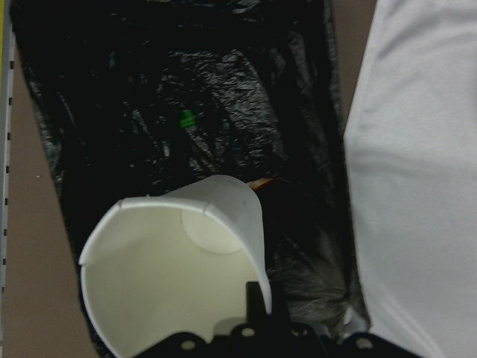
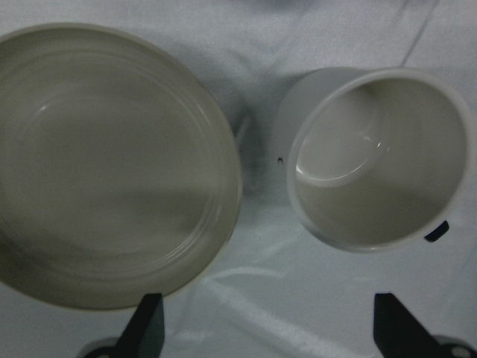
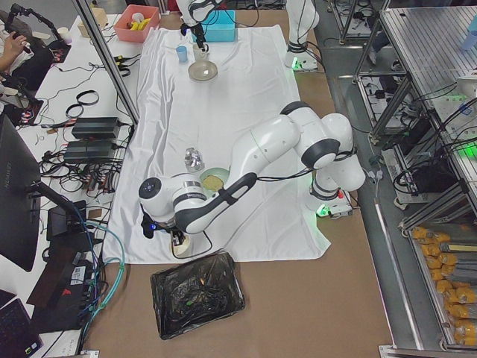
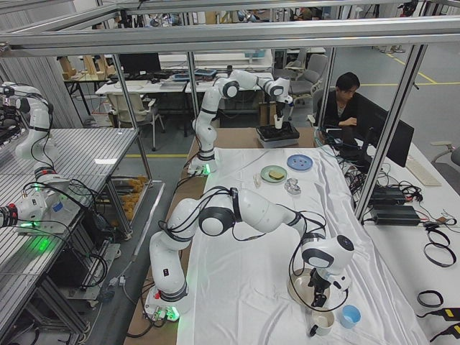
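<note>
My left gripper is shut on the rim of a white paper cup (image 1: pixel 171 276), tilted over a black bag-lined bin (image 1: pixel 194 82); in the camera right view the cup (image 4: pixel 279 121) hangs at the far end, above the bin (image 4: pixel 277 135). My right gripper (image 4: pixel 319 291) is open and empty, low over a beige plate (image 2: pixel 104 179) and a white mug (image 2: pixel 373 164) standing beside it; both fingers show at the bottom of the right wrist view.
A blue cup (image 4: pixel 350 316) stands beside the mug. A green plate with something yellow (image 4: pixel 273 174), a blue plate (image 4: pixel 300 162) and a shiny clear object (image 4: pixel 292 185) lie toward the far end. The cloth's middle is mostly clear.
</note>
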